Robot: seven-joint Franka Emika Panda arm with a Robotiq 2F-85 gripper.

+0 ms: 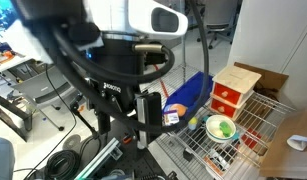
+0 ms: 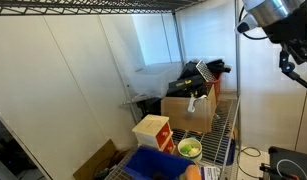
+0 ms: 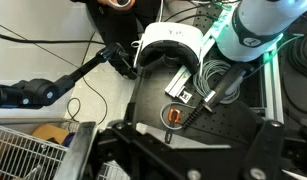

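At the bottom of the wrist view is my gripper, its two dark fingers well apart with nothing visible between them. Below it are a dark mounting plate and the white robot base, while the wire rack shows only at the lower left. On that rack, exterior view 1 shows a red-and-wood box, a white-green bowl, a blue bin and a small yellow item. My arm is at the upper right of exterior view 2, away from these things.
Behind the rack objects stands a cardboard box with black items above it. Coiled cables lie by the robot base. A black bar juts in from the left of the wrist view. My arm and its cable loop block much of exterior view 1.
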